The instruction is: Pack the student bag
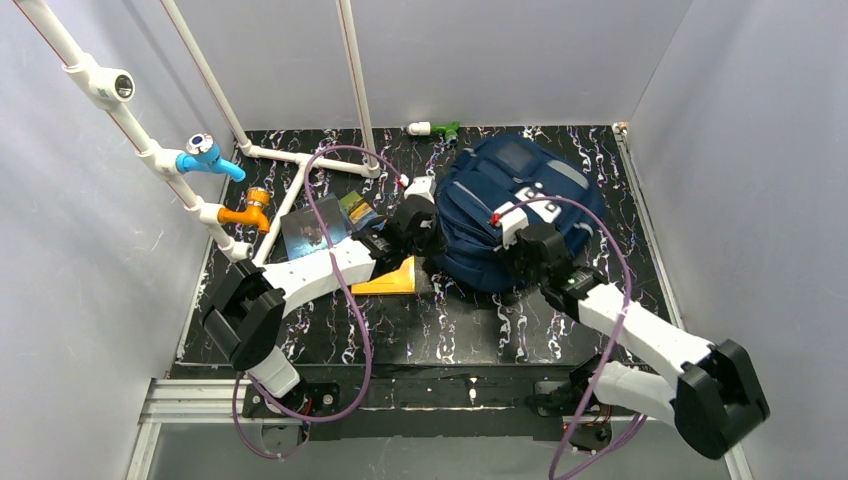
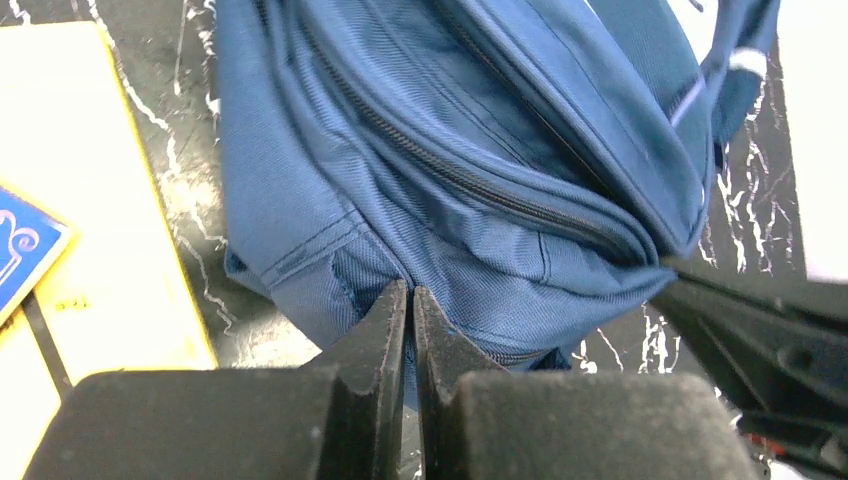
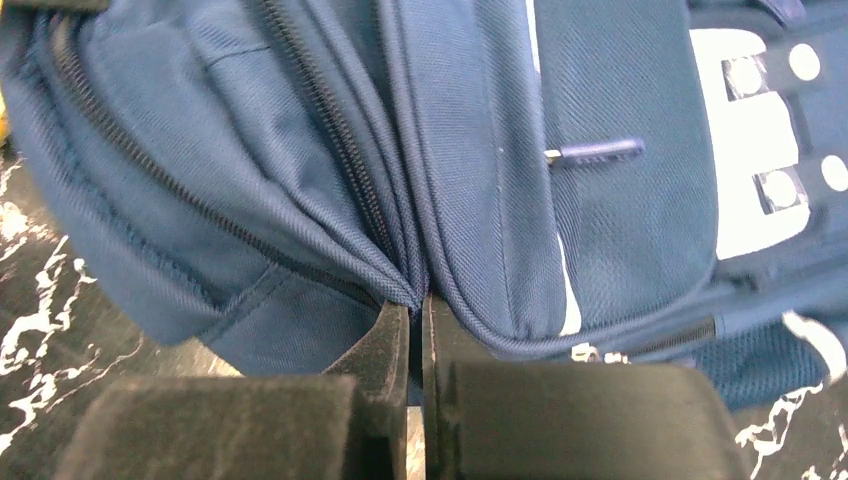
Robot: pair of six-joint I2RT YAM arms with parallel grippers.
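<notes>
The navy backpack (image 1: 475,225) lies on the black marbled table, with its near side drawn up between my two arms. My left gripper is shut on a thin fold of the backpack's cloth at its left side; a sliver of blue shows between the fingers. Over at the front, my right gripper is shut on the piped edge beside a zipper (image 3: 330,120). The bag's inside cannot be seen. Left of the backpack lie a yellow folder (image 1: 385,283), a dark book (image 1: 312,230) and a smaller colourful booklet (image 1: 356,207), partly covered by my left arm.
White pipes with a blue tap (image 1: 205,158) and an orange tap (image 1: 248,208) stand on the left. A green valve (image 1: 440,130) sits at the back edge. Bare table shows in front of the backpack and along its right side.
</notes>
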